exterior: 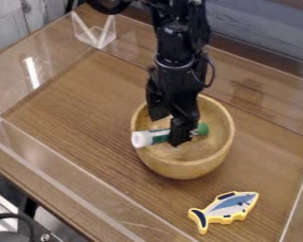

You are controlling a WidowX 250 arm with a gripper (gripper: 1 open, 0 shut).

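Note:
The black gripper (169, 118) hangs over a tan bowl (182, 164), open, its fingers pointing down into it. Inside the bowl lies a green and white cylindrical object (149, 138), its white end at the left rim; the gripper's dark fingers partly hide it.
A yellow fish-shaped toy (222, 210) lies at the front right. A clear plastic stand (96, 28) is at the back left. The wooden table (60, 128) is clear on the left.

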